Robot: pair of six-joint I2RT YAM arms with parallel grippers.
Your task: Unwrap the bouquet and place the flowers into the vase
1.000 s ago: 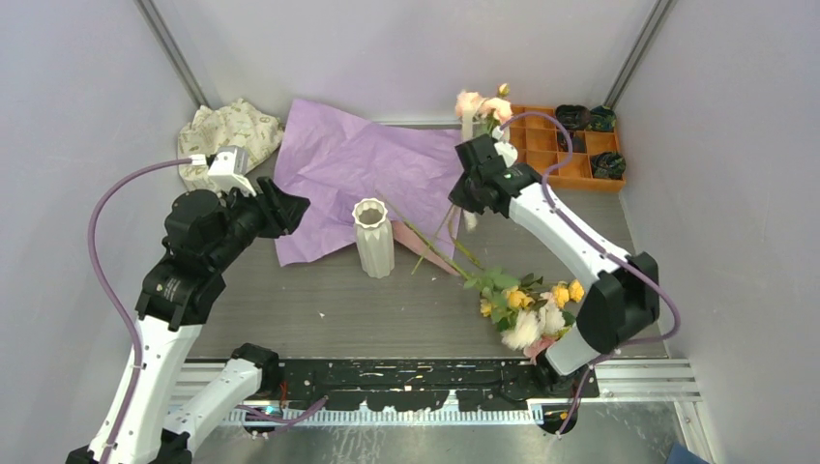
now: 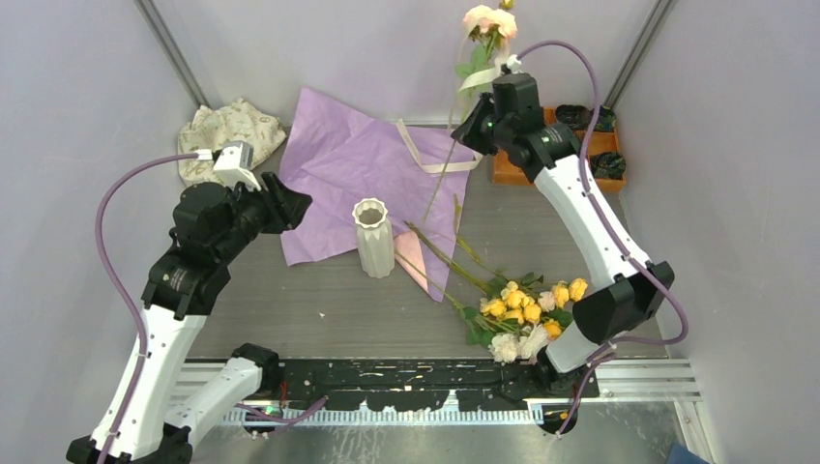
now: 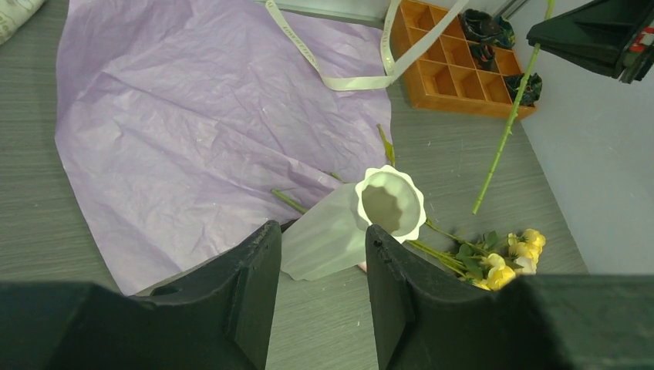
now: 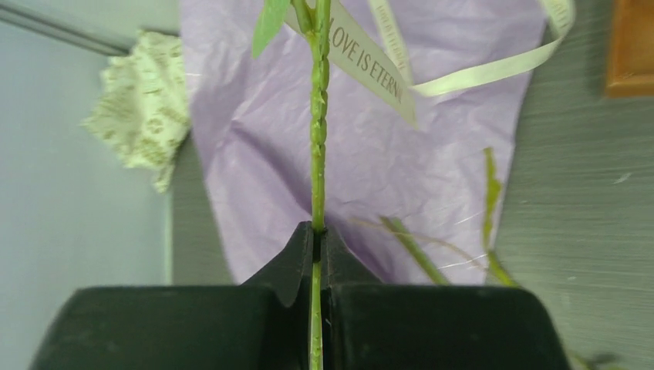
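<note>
The cream vase (image 2: 375,246) with a scalloped rim stands upright at the table's middle; the left wrist view shows its opening. High at the back right, my right gripper (image 2: 462,133) is shut on the green stem (image 4: 318,162) of a pale pink flower (image 2: 490,21), whose bloom points up and whose bare stem end hangs down, apart from the vase. My left gripper is part open, fingers spread with nothing between them, to the left of the vase. A bunch of yellow flowers (image 2: 514,303) with white flowers (image 2: 520,344) lies at the front right.
Purple paper (image 2: 329,174) covers the back middle, with a printed ribbon (image 2: 410,143) over it. An orange compartment box (image 2: 507,172) stands at the back right. A crumpled patterned cloth (image 2: 230,135) sits back left. Bare table lies left and in front of the vase.
My right gripper has risen toward the back with the pink flower, its stem lifting away from the bunch. The remaining flowers have settled on the table. My left arm has barely moved.
</note>
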